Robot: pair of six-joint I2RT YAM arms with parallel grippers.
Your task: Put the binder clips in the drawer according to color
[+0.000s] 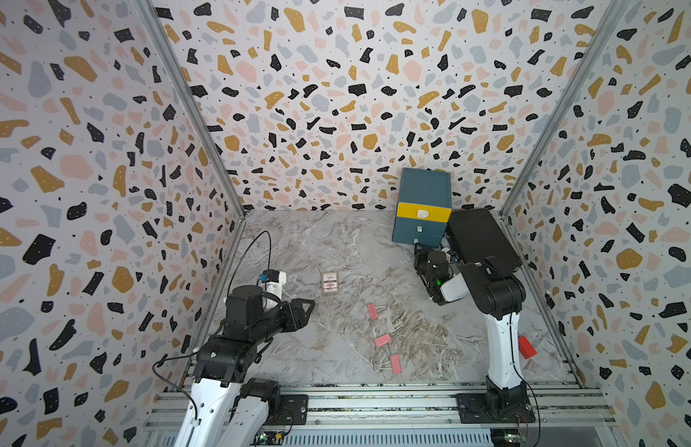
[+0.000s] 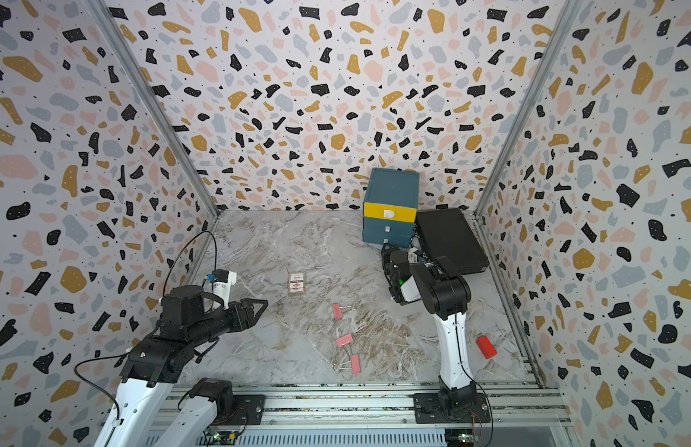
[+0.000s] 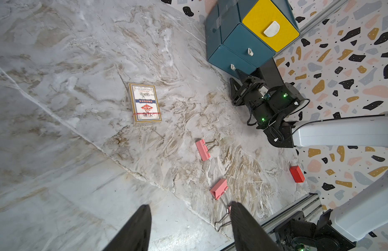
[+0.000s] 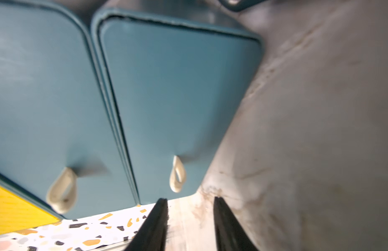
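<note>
Three pink binder clips lie on the marble table: one clip (image 1: 372,310) farthest back, another clip (image 1: 382,340) in front of it, and a third clip (image 1: 395,363) nearest the front. The blue cabinet (image 1: 426,186) stands at the back right, with a yellow drawer (image 1: 435,212) on top and two blue drawers below, all closed. In the right wrist view, my right gripper is open before the lowest drawer (image 4: 168,104). Its white handle (image 4: 177,174) is beyond the fingertips, with nothing gripped. My left gripper hangs open and empty over the left side.
A black case (image 1: 483,238) lies right of the cabinet, close to the right arm. A boxed card deck (image 1: 329,281) rests left of centre, and a red box (image 1: 526,346) sits by the right wall. The table's back left is clear.
</note>
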